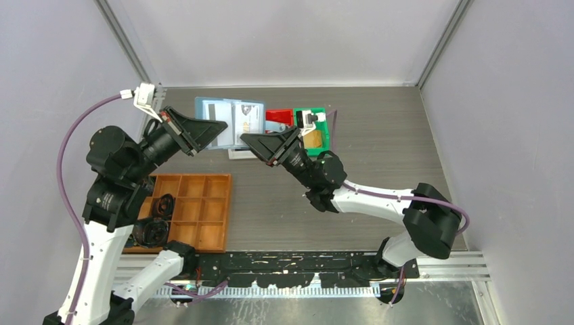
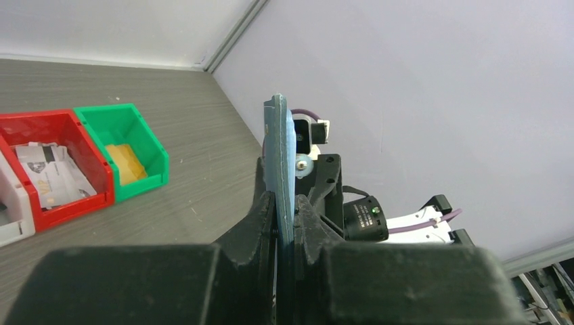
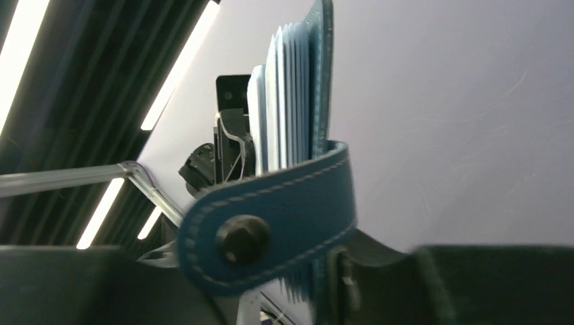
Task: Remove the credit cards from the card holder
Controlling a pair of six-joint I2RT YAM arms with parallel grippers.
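Note:
The blue card holder (image 1: 230,122) is held up in the top view, open, with cards in clear sleeves. My left gripper (image 1: 208,135) is shut on it; in the left wrist view it stands edge-on (image 2: 279,149) between the fingers. My right gripper (image 1: 250,142) is at its right side. In the right wrist view its stacked sleeves (image 3: 288,95) and the strap with snap (image 3: 267,210) are right at the fingers; whether they grip it is unclear.
Red (image 2: 101,200), green (image 2: 156,172) and white bins lie on the table (image 1: 365,162) below. An orange compartment tray (image 1: 213,210) with cables is at the lower left. The table's right side is clear.

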